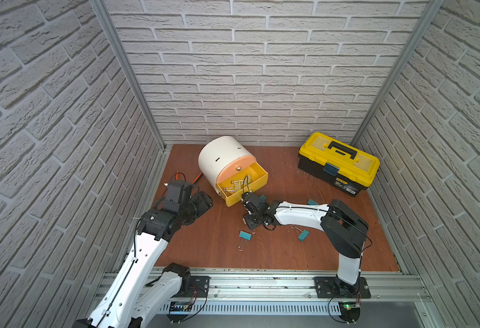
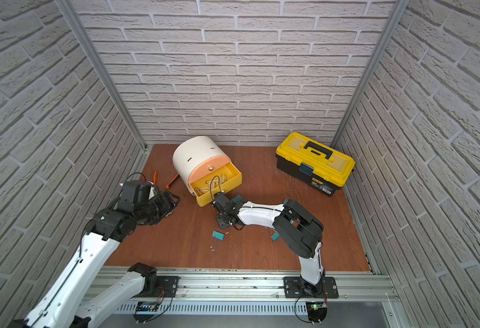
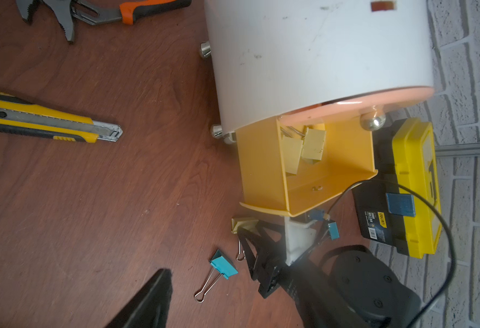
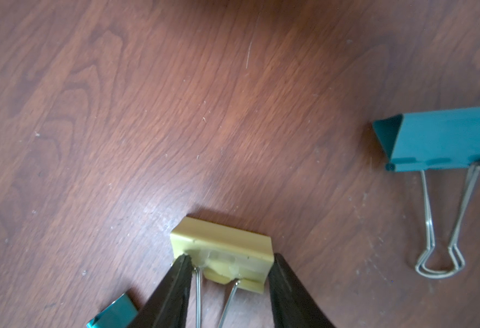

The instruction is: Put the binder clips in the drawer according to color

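Observation:
A yellow binder clip (image 4: 223,246) lies low over the table in the right wrist view, with my right gripper shut on its two ends. Its wire handles trail toward the lower edge. The yellow drawer (image 3: 264,175) stands pulled out of the white rounded cabinet (image 3: 316,60), and yellow clips (image 3: 312,145) rest inside. My right gripper is just in front of the drawer. Left of the cabinet front, my left gripper (image 1: 209,202) hovers part open with nothing seen between its fingers. A teal clip (image 1: 244,235) lies on the table nearby.
More teal clips lie to the right, one (image 1: 303,235) in front of the right arm and another (image 1: 312,202) behind it. A yellow-and-black toolbox (image 1: 338,161) fills the back right. A cutter (image 3: 48,117) and pliers (image 3: 114,13) lie left of the cabinet.

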